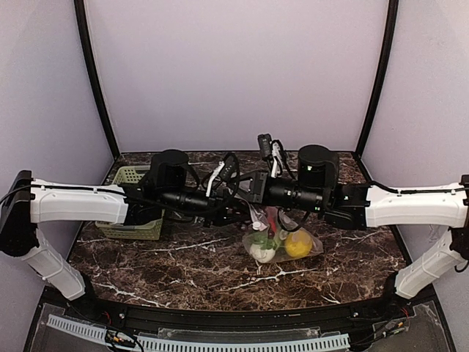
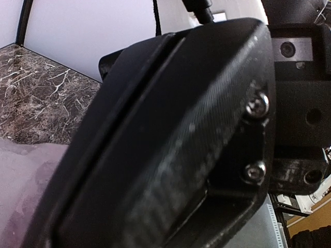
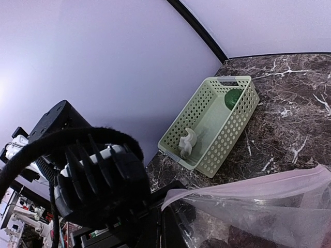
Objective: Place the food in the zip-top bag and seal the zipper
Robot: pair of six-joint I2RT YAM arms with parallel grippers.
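Note:
The clear zip top bag point(image 1: 311, 246) hangs low over the table, right of centre in the top view. Inside it show a yellow round food point(image 1: 298, 243), a white one point(image 1: 261, 253), and some green and red pieces. A pinkish zipper edge point(image 3: 269, 185) crosses the right wrist view up to my right gripper, which looks shut on that thin edge. My left gripper point(image 1: 239, 208) meets it at the bag's mouth, shut on the bag. Pale film point(image 2: 26, 181) lies beside the left fingers point(image 2: 155, 129); their exact grip is hidden.
A pale green basket point(image 3: 227, 139) stands at the left of the table, with a dark green item point(image 3: 232, 98) and a white piece point(image 3: 186, 143) in it. Bare marble tabletop point(image 1: 183, 271) lies in front of the arms.

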